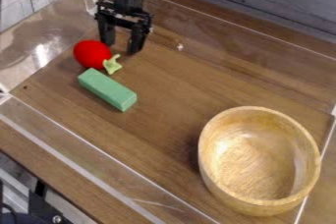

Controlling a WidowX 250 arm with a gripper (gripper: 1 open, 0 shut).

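Observation:
My gripper (122,33) stands open at the top left of the camera view, its fingers low over the wooden table, just behind a red round object (90,53) with a pale green tip. A green block (108,88) lies in front of the red object. Whether anything lies between the fingers is too small and dark to tell, but none is visible.
A large yellow bowl (257,191) sits at the front right. The middle and back right of the table (210,71) are clear. A clear plastic strip runs along the left edge, and a wall borders the back.

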